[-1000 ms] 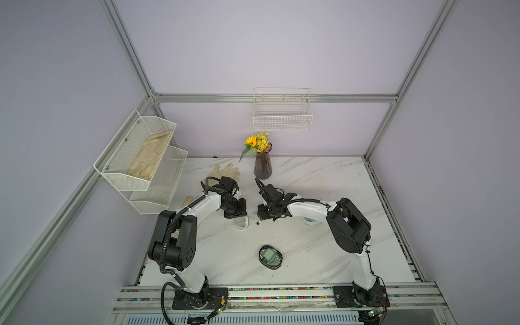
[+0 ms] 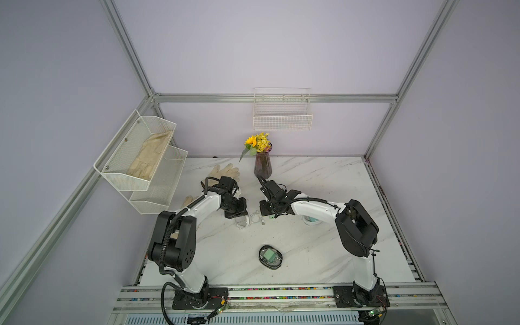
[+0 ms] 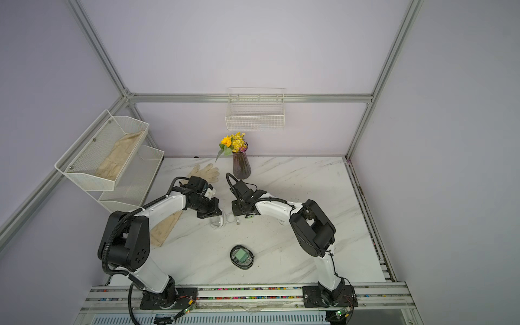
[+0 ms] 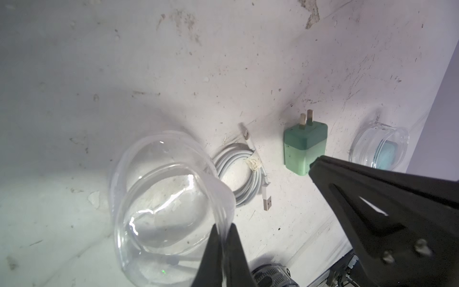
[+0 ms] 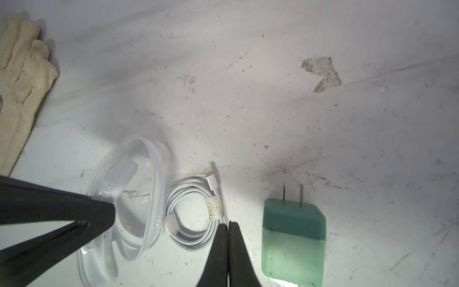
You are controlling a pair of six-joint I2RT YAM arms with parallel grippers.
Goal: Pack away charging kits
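My left gripper is shut on the wall of a clear, round, soft-looking container (image 4: 157, 210), tilted over the white table. Beside it lies a coiled white cable (image 4: 253, 184), one plug end showing on each side. A two-tone green charger (image 4: 306, 143) rests to the right of the coil, prongs pointing away. My right gripper hangs between coil and charger in the right wrist view. Its fingertips look together, with nothing showing between them. Farther right, another clear round container (image 4: 380, 146) holds something blue-green.
A black coil with a green block (image 2: 270, 256) sits at the front centre. A vase of yellow flowers (image 2: 263, 164) stands behind the grippers, and a pale glove (image 2: 227, 172) lies at back left. White mesh baskets (image 2: 143, 162) hang on the left wall. Front right table is clear.
My right gripper has shifted back to the right and rear. The left arm and its container have hardly moved.
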